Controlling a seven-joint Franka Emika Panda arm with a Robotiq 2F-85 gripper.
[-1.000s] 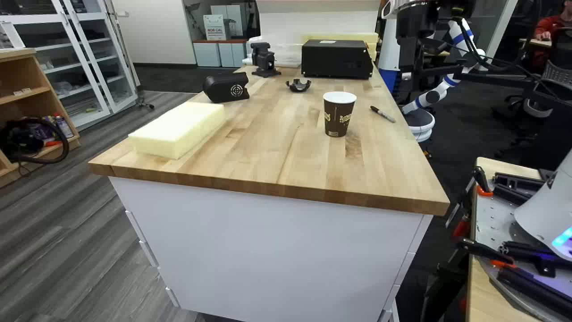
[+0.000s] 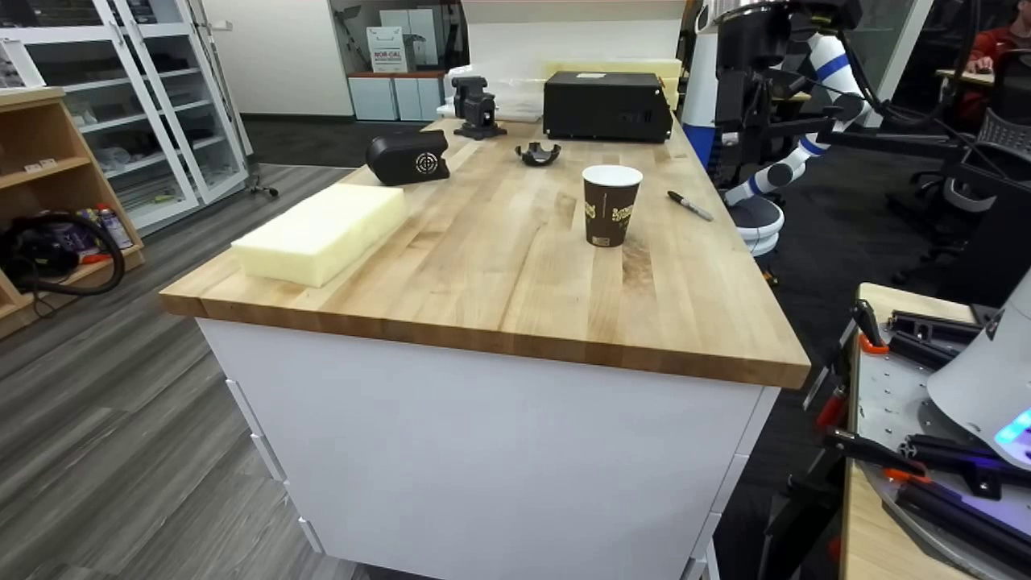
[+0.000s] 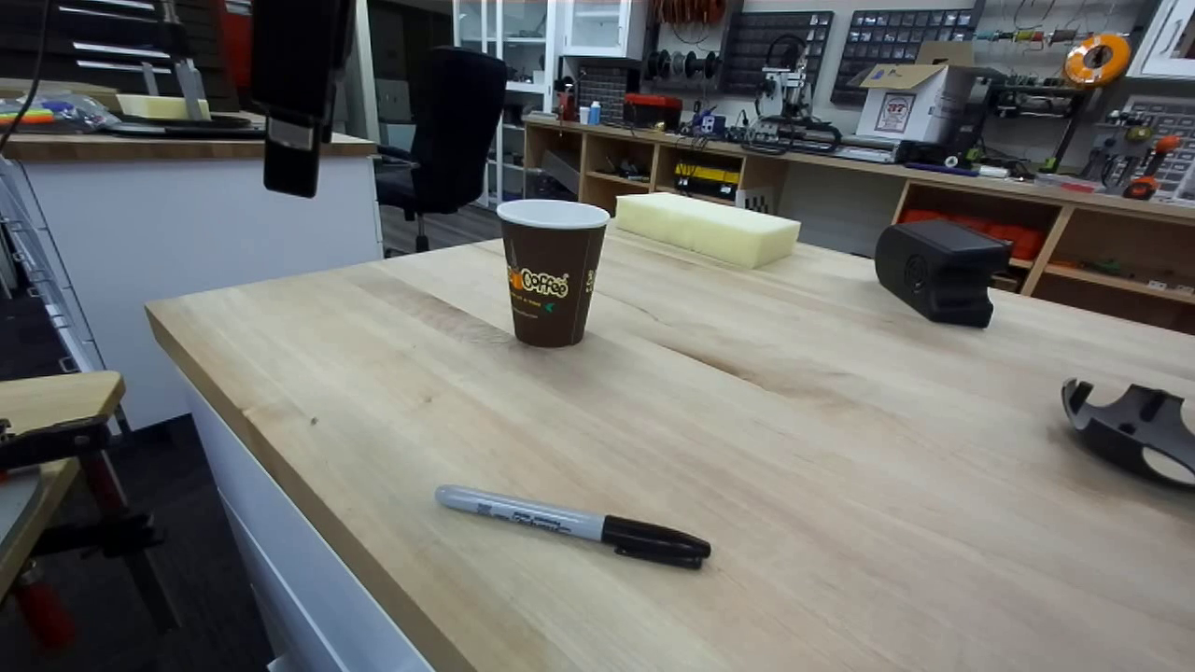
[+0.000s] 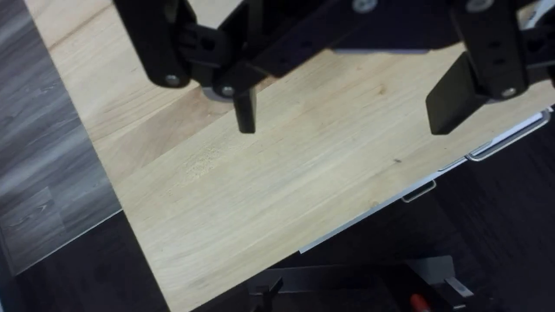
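Observation:
My gripper is open, its two fingers wide apart, with bare wooden tabletop showing between them and the table's edge and dark floor below them in the wrist view. In exterior view 1 the dark end of the arm hangs at the upper right, above the table's right side. A brown paper coffee cup (image 2: 610, 208) with a white rim stands upright on the table, apart from the gripper. The grey marker (image 3: 571, 525) with a black cap lies flat near the table's edge. A pale yellow foam block (image 2: 324, 232) rests at the left side of the tabletop.
A black rounded device (image 2: 407, 158), a curved black part (image 2: 537, 154), a black stand (image 2: 475, 106) and a black box (image 2: 606, 106) occupy the back of the table. The front of the wooden tabletop (image 2: 464, 300) is clear.
The arm at the upper right has shifted very slightly. The cup, marker, foam block and other tabletop objects have stayed where they were.

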